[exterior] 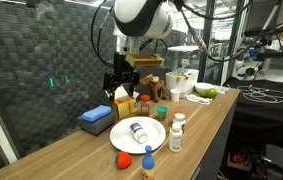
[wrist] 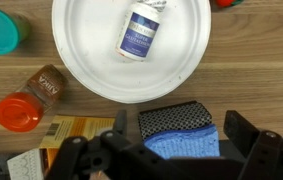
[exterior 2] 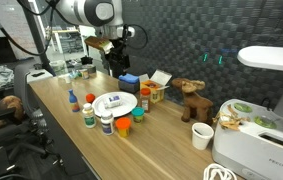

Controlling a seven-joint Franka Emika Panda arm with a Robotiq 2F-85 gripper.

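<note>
A small white bottle with a blue label (wrist: 139, 34) lies on its side on the white plate (wrist: 86, 72). In exterior view 1 the bottle (exterior: 138, 131) rests near the middle of the plate (exterior: 127, 150). My gripper (exterior: 120, 88) hangs above and behind the plate, apart from the bottle. Its fingers are wide open, and nothing is between the fingers. From the opposite side the same gripper (exterior 2: 115, 65) shows above the table, clear of the plate (exterior 2: 127, 107).
Behind the plate stand a dark box with a blue item (exterior: 96, 115) and an open cardboard box (exterior 2: 159, 82). A toy strawberry (exterior: 123, 160), a blue bottle (exterior: 149, 163), white bottles (exterior: 175, 137) and cups surround the plate. Table space is clear at the front left of exterior view 1.
</note>
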